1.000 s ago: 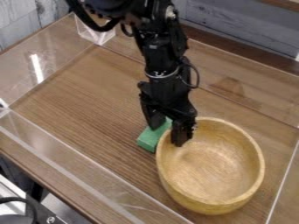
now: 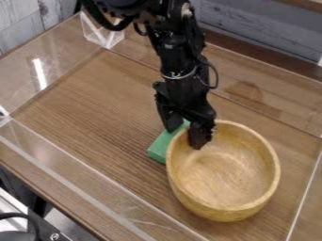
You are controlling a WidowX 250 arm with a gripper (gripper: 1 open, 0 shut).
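My black gripper (image 2: 184,126) reaches down from the top centre to the back-left rim of a tan bowl (image 2: 227,179) at the lower right. Just left of the bowl, partly under the gripper, lies a green block (image 2: 160,149). Whether the fingers hold the block or the bowl's rim, or how far they are open, is hard to tell in this dark, small view.
The wooden table (image 2: 82,122) is clear on the left and behind the bowl at the right. A clear container (image 2: 104,24) stands at the back left. A grey wall runs along the back.
The bowl has shifted slightly to the left, and my gripper has moved a little with only small changes in its pose.
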